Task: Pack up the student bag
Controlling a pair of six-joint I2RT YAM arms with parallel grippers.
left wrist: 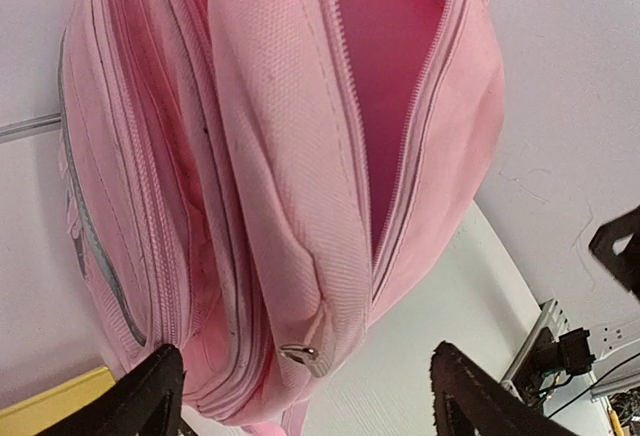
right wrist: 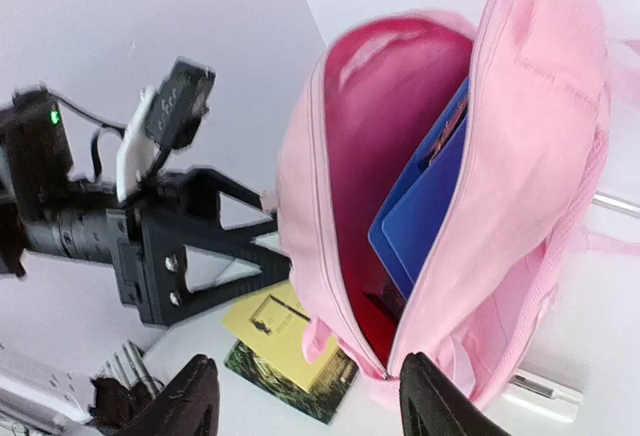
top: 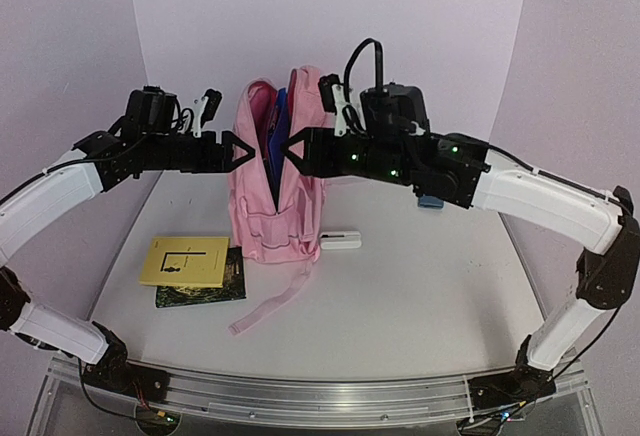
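Observation:
The pink backpack [top: 275, 231] stands upright with its main opening unzipped. Inside it, blue folders or books [right wrist: 425, 211] lean toward the right side, and a small red patch shows lower down. My left gripper [top: 238, 152] is open at the bag's left edge; its fingers [left wrist: 150, 396] are wide apart. Whether the fabric touches them I cannot tell. On the opening's right side, my right gripper [top: 292, 153] is open, with nothing between its fingers. A yellow book [top: 185, 260] lies partly over a dark patterned book [top: 205, 292] to the bag's left.
A white case [top: 341, 241] lies beside the bag's base on the right. A small blue item [top: 430, 201] sits farther right, partly behind the right arm. A pink strap [top: 270, 306] trails forward from the bag. The table's front right is clear.

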